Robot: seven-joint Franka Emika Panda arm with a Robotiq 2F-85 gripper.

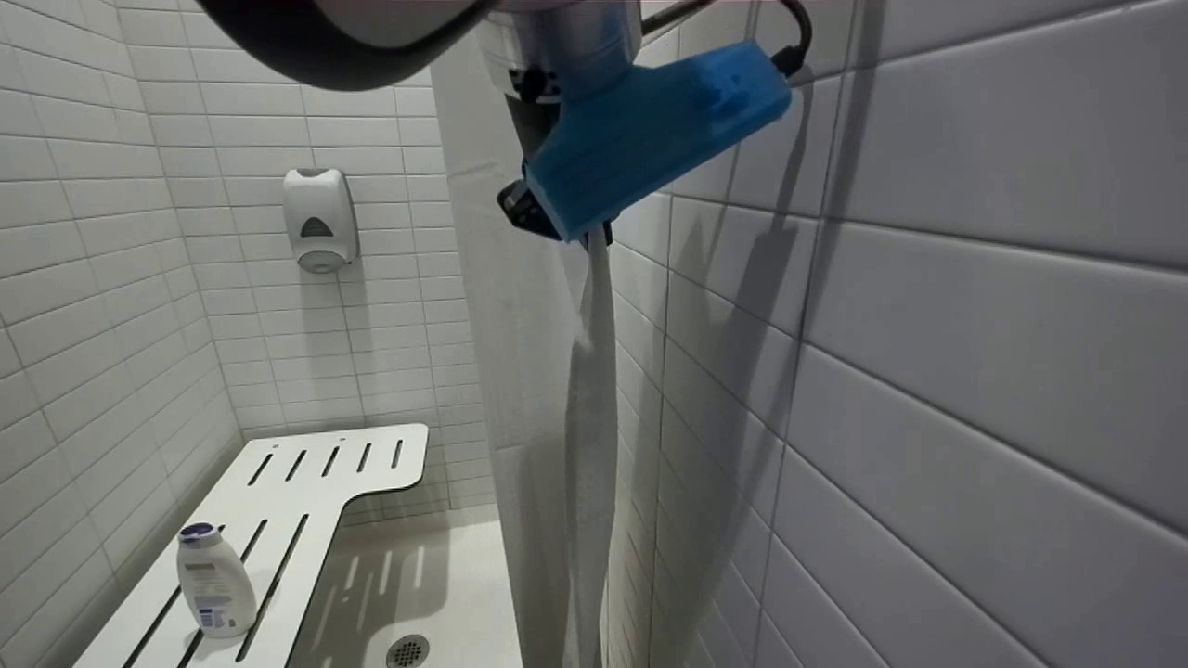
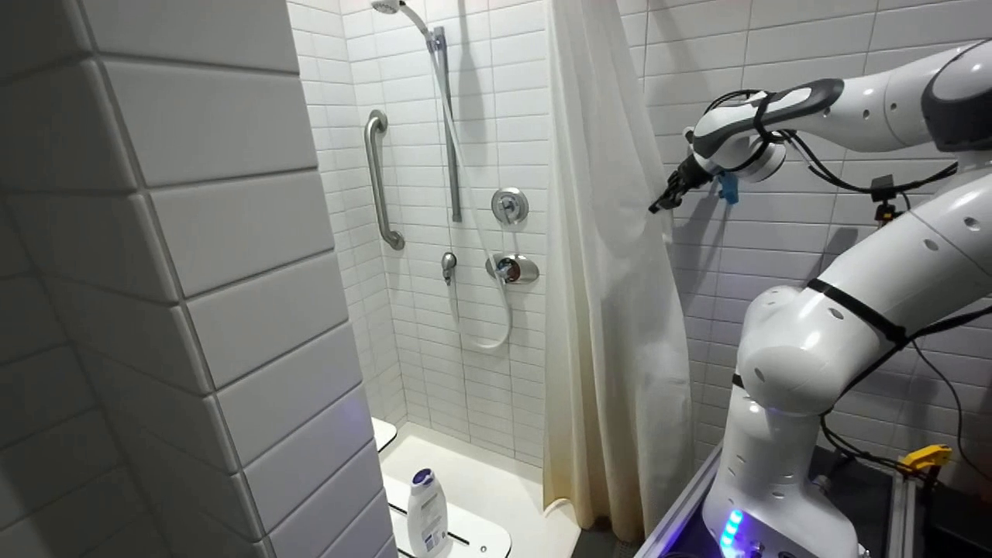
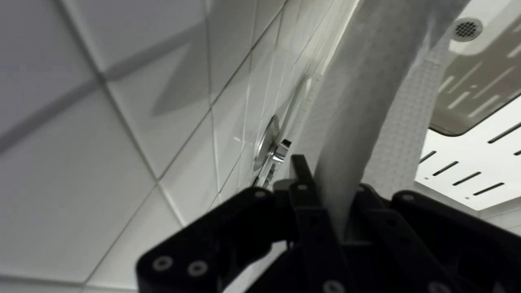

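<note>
A pale shower curtain (image 2: 609, 279) hangs in a narrow bunch close to the right tiled wall. The gripper is at the curtain's edge, above the shower floor. In the wrist view a fold of the curtain (image 3: 371, 83) runs down between its black fingers, which stand a little apart. Whether they press on the cloth cannot be told. From outside, the blue mount covers much of the gripper (image 1: 579, 228), with the curtain strip (image 1: 590, 445) hanging straight below it. The gripper (image 2: 658, 204) touches or nearly touches the curtain's right side.
A white slotted bench (image 1: 334, 473) carries a white bottle with a purple cap (image 1: 217, 584). The tiled wall (image 1: 947, 334) is close beside the gripper. Shower valves (image 2: 511, 270), a grab bar (image 2: 377, 177) and a soap dispenser (image 1: 320, 221) are fixed to walls. The stall floor is clear.
</note>
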